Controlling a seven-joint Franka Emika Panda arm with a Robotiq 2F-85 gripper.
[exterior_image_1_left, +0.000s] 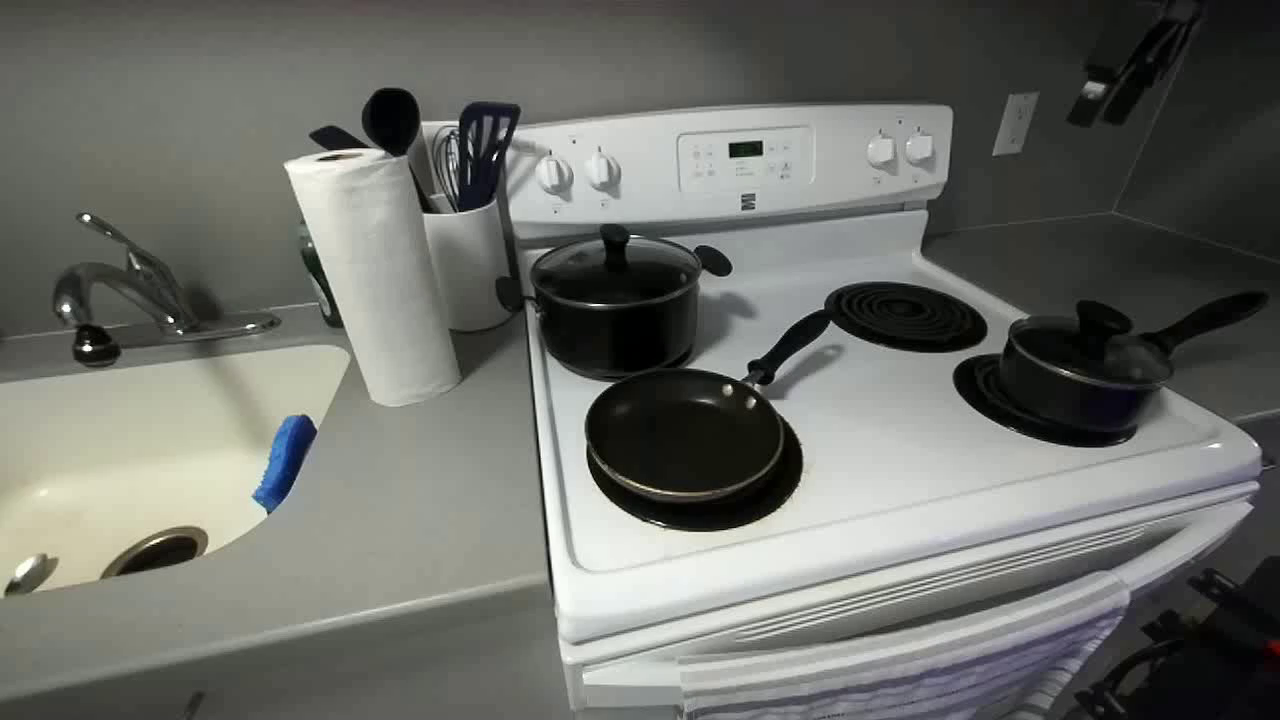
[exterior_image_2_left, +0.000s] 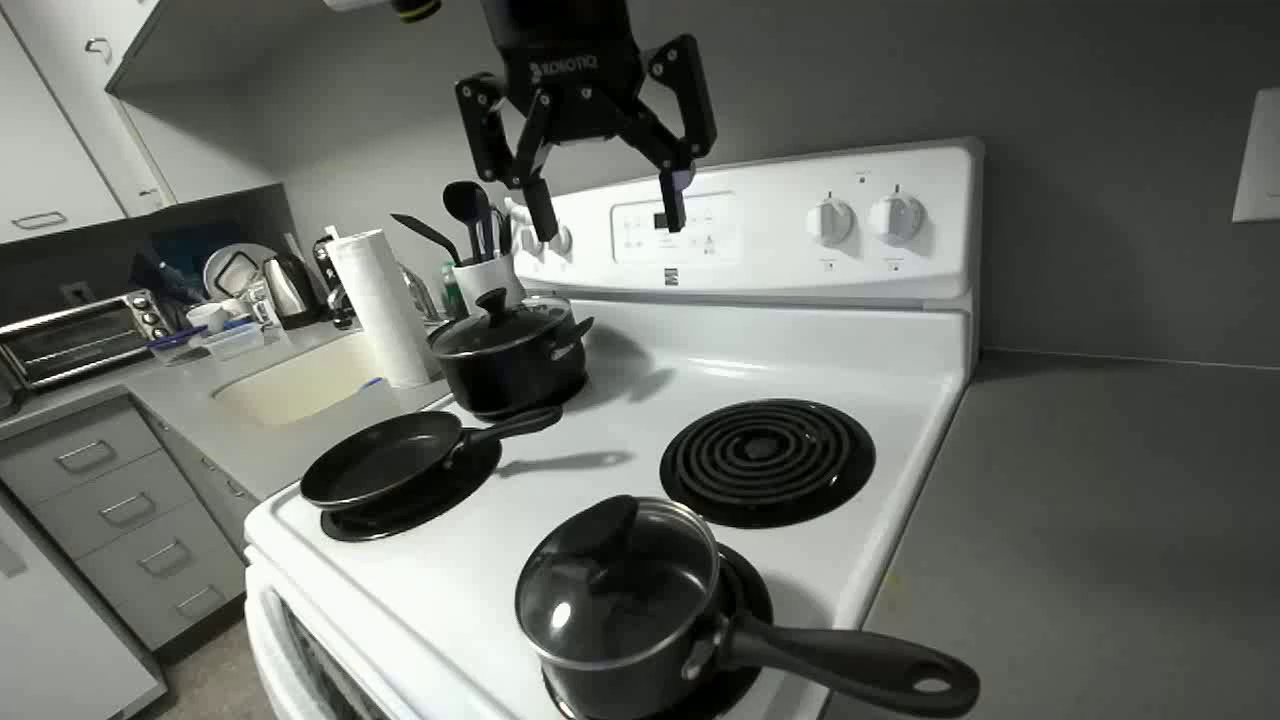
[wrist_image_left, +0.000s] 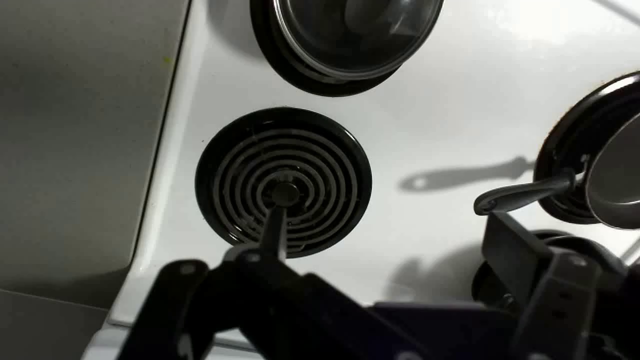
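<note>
High over the back of the stove hangs my gripper, open, with only air between its fingertips. In the wrist view the fingers spread wide above the stovetop, one of them over the empty coil burner. A black frying pan rests on the front left burner, its handle angled toward the back. Behind it stands a large black pot with a glass lid. On the front right burner sits a lidded saucepan, its handle reaching out over the right edge. The back right burner is bare.
Left of the stove are a paper towel roll, a white utensil crock and a sink with a blue sponge. A striped towel hangs from the oven handle. The right counter is clear.
</note>
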